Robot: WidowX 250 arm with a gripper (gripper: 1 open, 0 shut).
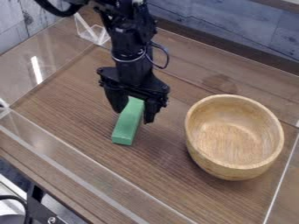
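Note:
In the camera view my black gripper [135,98] reaches down from the top centre, its open fingers over and around the upper end of a green block [126,130]. The block lies at a slant on the wooden table [82,131], its lower part showing below the fingers. Whether the fingers touch it I cannot tell.
A large light wooden bowl [232,140] stands at the right. Bare table lies left of the arm and in front of the block. Walls edge the back, and dark cables show at the bottom left corner.

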